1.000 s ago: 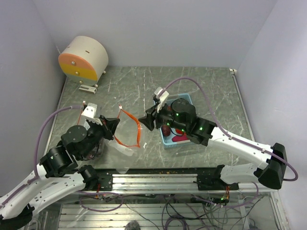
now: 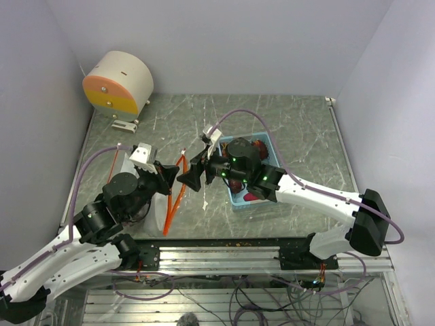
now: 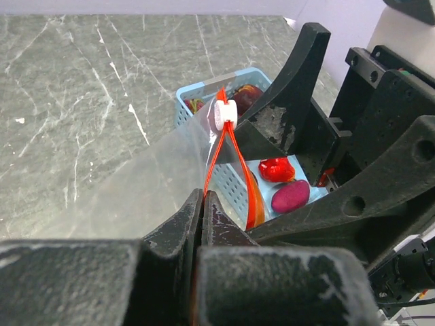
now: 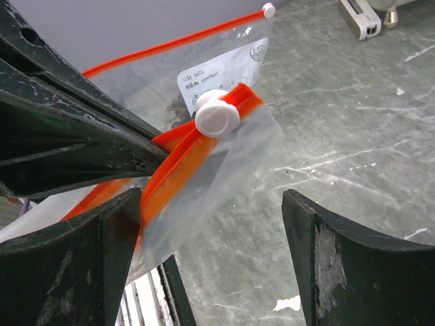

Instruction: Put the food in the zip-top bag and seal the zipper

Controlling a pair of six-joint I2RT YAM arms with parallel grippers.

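Note:
A clear zip top bag (image 4: pixel 255 146) with an orange zipper strip and a white slider (image 4: pixel 217 115) hangs between my two grippers. In the left wrist view, my left gripper is shut on the strip's edge, the bag's mouth gaping narrowly beyond the tips. My right gripper is open, its left finger (image 4: pixel 102 251) up against the strip and its right finger outside the bag. Food lies in a blue basket (image 3: pixel 194 88): a red pepper-like piece (image 3: pixel 276 170), a purple oblong piece (image 3: pixel 290 195) and darker pieces. Most of the bag's lower part is hidden.
Another orange-edged clear bag with a printed label (image 4: pixel 221 76) lies beyond the left gripper. At the back left stands a cream, orange and yellow box (image 2: pixel 119 81). The grey tabletop (image 2: pixel 183 115) is otherwise clear at the back and centre.
My right gripper has moved left to the bag's mouth, and the left one slightly right. The orange loop, wide open before, is now squeezed into a narrow shape.

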